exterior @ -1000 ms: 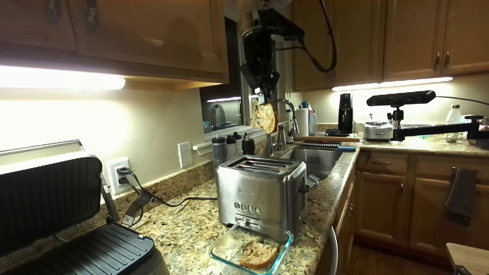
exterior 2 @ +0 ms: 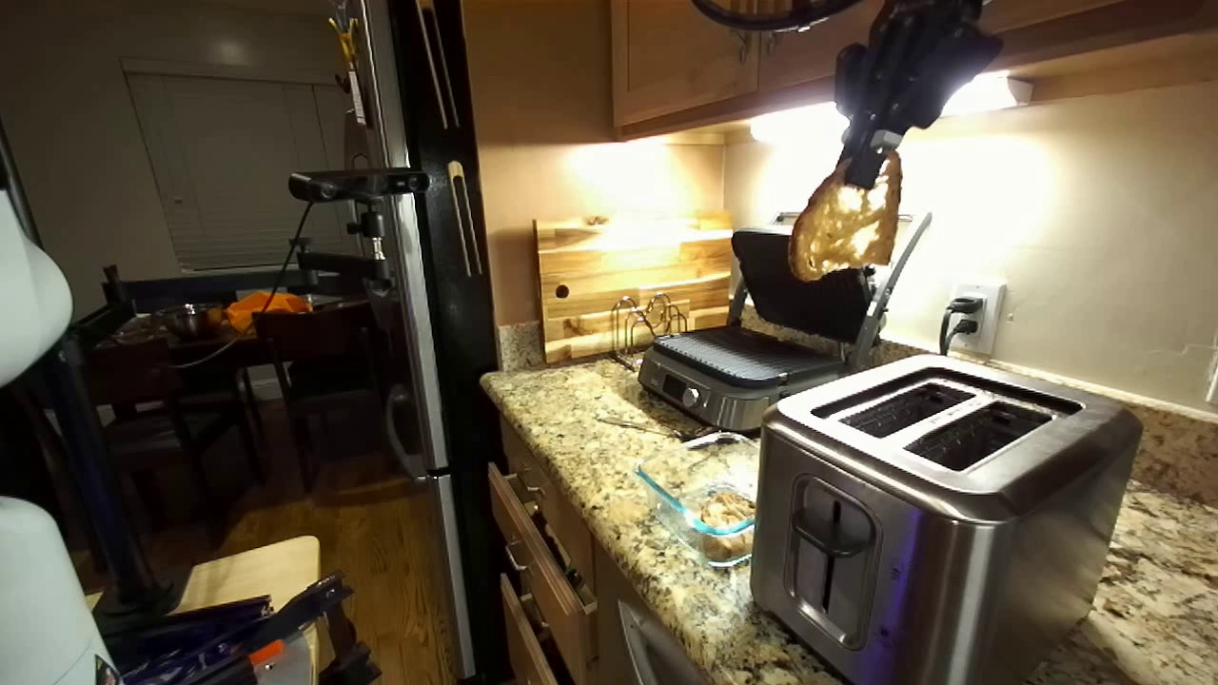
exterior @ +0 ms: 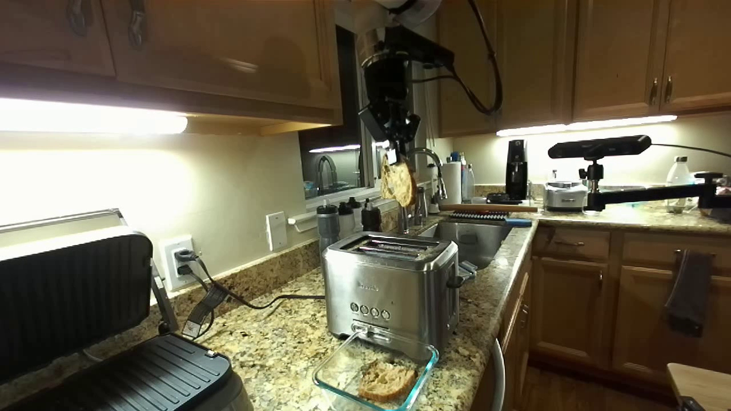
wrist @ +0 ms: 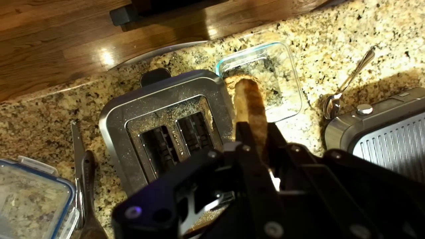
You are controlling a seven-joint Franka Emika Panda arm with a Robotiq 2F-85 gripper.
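Note:
A slice of bread (exterior: 398, 184) hangs upright in the air, its top edge pinched by my gripper (exterior: 392, 152), which is shut on it. Below it stands the steel toaster (exterior: 390, 287); both slots (exterior 2: 979, 435) look empty. Seen from the wrist, the held slice (wrist: 251, 104) appears edge-on between the black fingers, to the side of the toaster's slots and over the glass dish (wrist: 295, 75). In that dish lies a second slice of bread (exterior: 386, 381), next to the toaster.
An open contact grill (exterior 2: 742, 371) sits beyond the dish, with a spoon (wrist: 350, 83) beside it. A knife (wrist: 78, 147) and a container lid (wrist: 36, 199) lie on the toaster's other side. Upper cabinets (exterior: 219, 55) overhang the counter near the wall.
The arm has come down slightly in the first exterior view, and the held slice has dropped a little lower with it. The toaster, dish and other slice have not moved.

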